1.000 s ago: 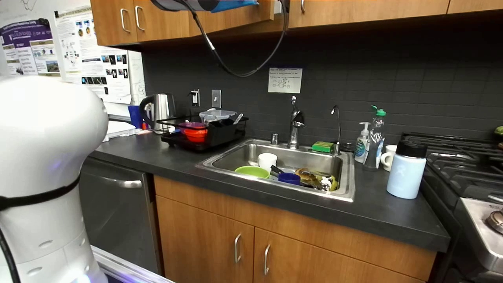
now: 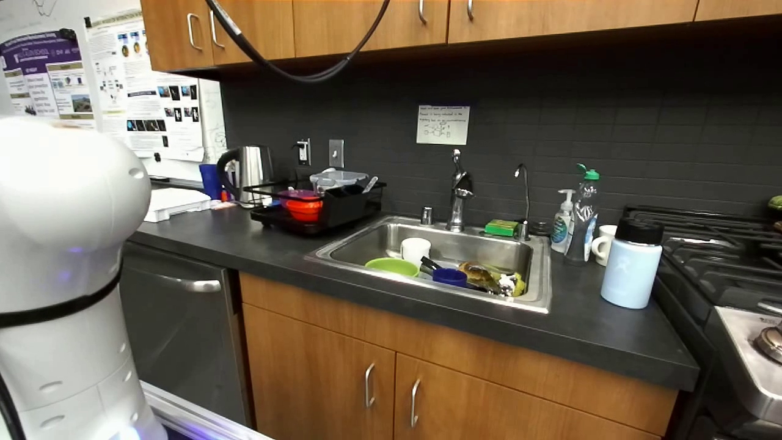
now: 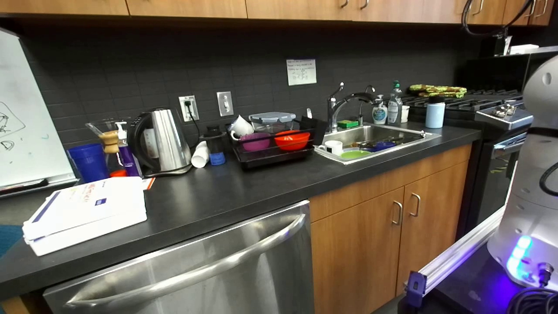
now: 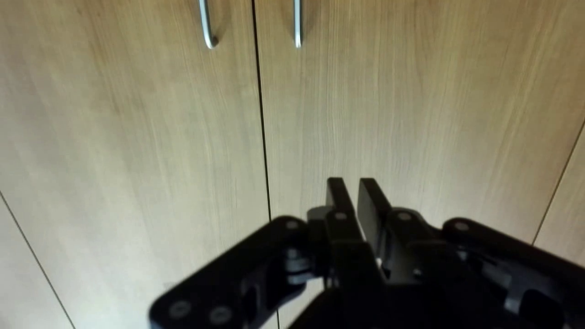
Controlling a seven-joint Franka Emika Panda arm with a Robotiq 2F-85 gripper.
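In the wrist view my gripper points at two wooden cabinet doors, the left door (image 4: 164,137) and the right door (image 4: 417,109). Only a narrow gap separates its black fingers (image 4: 335,194); I can make out no object between the tips. Both doors lie flush, with a thin dark seam between them. A metal handle (image 4: 206,24) on the left door and another handle (image 4: 297,24) on the right one are apart from the fingers. The upper cabinet (image 2: 366,29) appears closed in exterior view 1. Both exterior views leave the gripper out of frame.
A black cable (image 2: 315,77) loops down in front of the upper cabinets. Below are the sink (image 2: 539,286) with dishes, a loaded dish rack (image 2: 344,212) and a kettle (image 3: 167,141). A light blue bottle (image 2: 632,267) stands beside the stove. The front counter strip has a white box at its left end.
The upper cabinet door that stood ajar is now flush. My arm's end has left exterior view 1 at the top, and its cable hangs higher and further left.
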